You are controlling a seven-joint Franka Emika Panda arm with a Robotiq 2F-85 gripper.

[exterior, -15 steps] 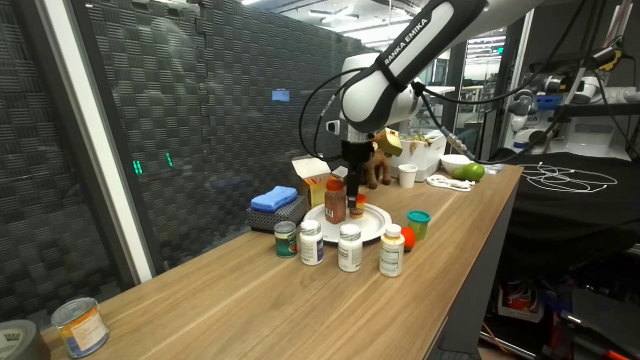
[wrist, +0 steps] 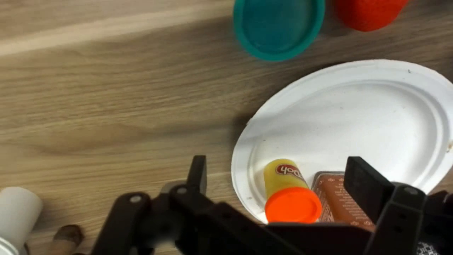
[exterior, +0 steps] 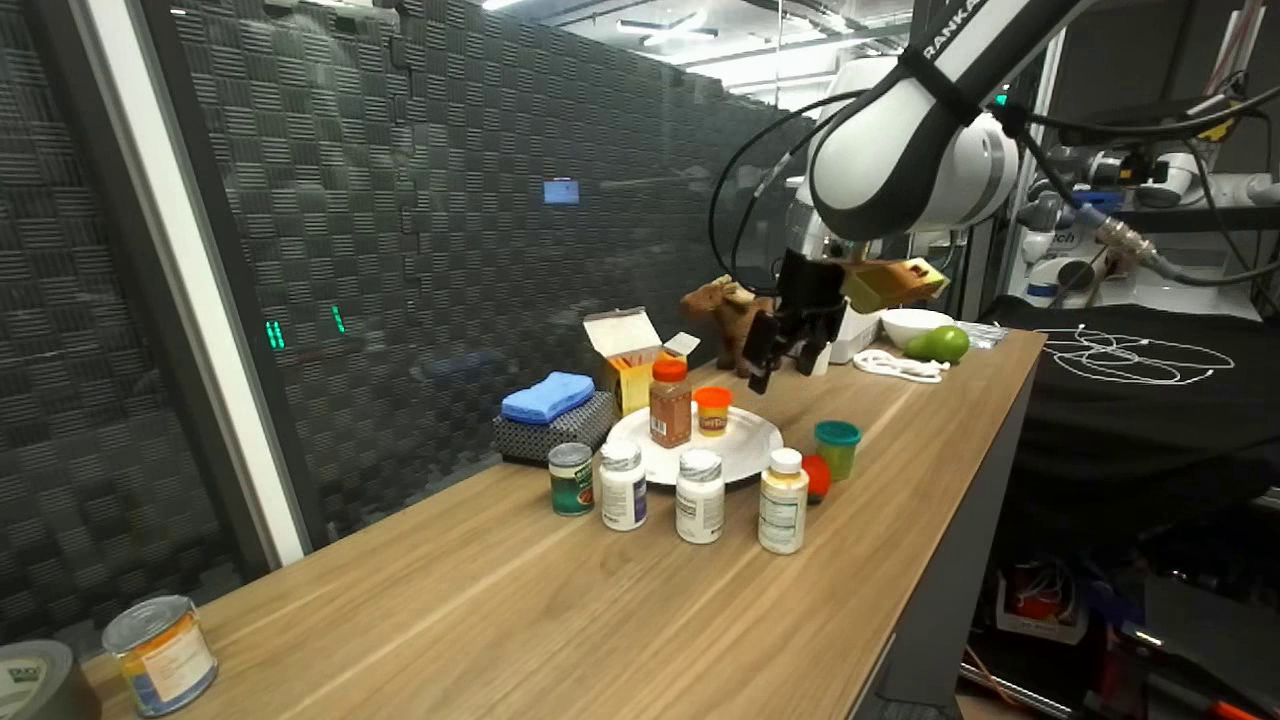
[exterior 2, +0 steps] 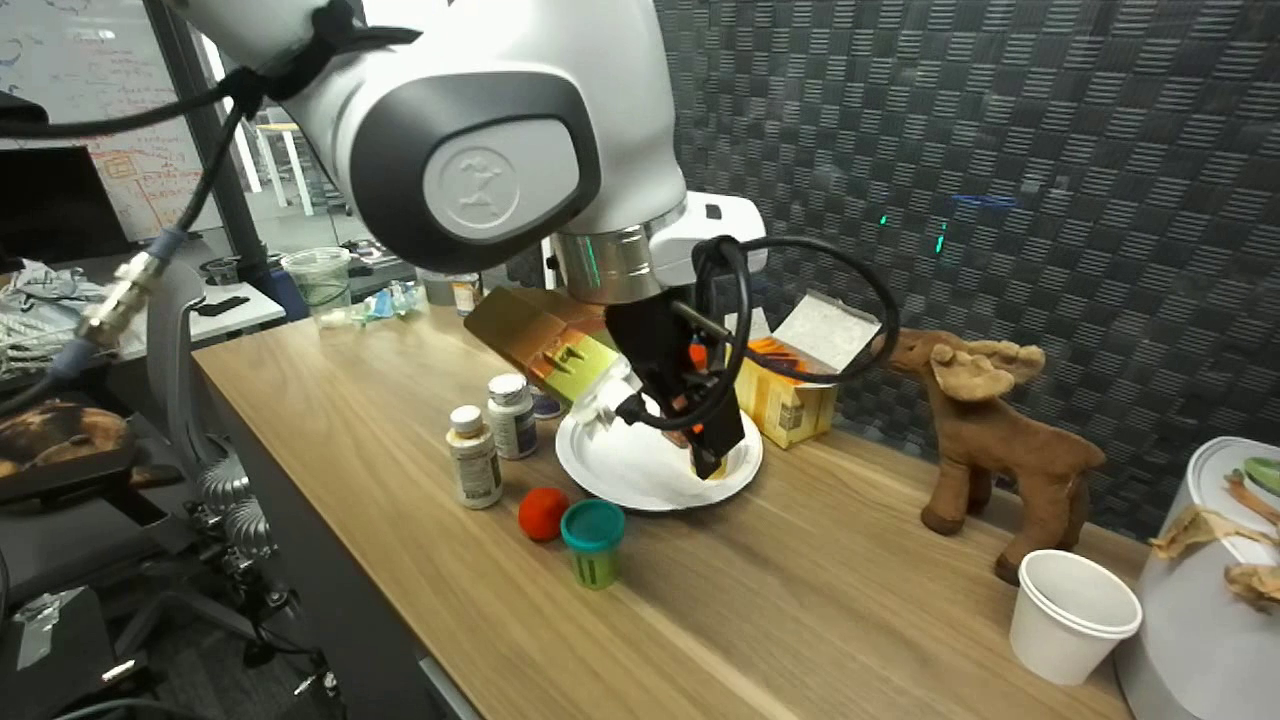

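My gripper is open and empty, hanging above the table just behind the plate in the first exterior view. Below it in the wrist view, the white plate (wrist: 365,123) carries a yellow Play-Doh tub (wrist: 282,174) with an orange lid. Beside the tub is a spice bottle (wrist: 337,195), partly covered by the right finger (wrist: 367,187). In the first exterior view the spice bottle (exterior: 671,406) stands upright with its red cap. A green tub with a teal lid (exterior: 837,448) stands on the wood next to a red ball (exterior: 816,478), off the plate.
Several white pill bottles (exterior: 782,504) and a green can (exterior: 571,480) line the plate's near side. An opened yellow box (exterior 2: 780,402), a plush moose (exterior 2: 996,444) and white cups (exterior 2: 1068,618) stand around the back. The front table stretch is bare except for a can and a roll of tape at the left.
The arm has lifted and moved toward the back right, and the gripper has tilted away from the Play-Doh tub. The tub and bottle remain on the plate.
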